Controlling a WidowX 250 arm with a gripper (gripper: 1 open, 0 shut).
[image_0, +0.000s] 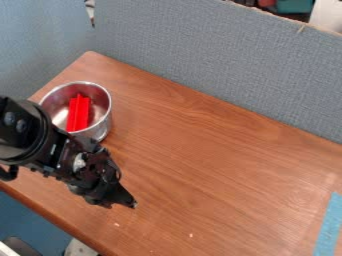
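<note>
A steel pot stands at the left of the wooden table, with a red object inside it. My black gripper hangs low over the table in front of the pot, to its lower right, its fingertips pointing down and right. Whether it is open or shut cannot be made out, and no held object shows.
The wooden table is bare across its middle and right. A blue tape strip lies at the right edge. Grey padded walls border the back and left.
</note>
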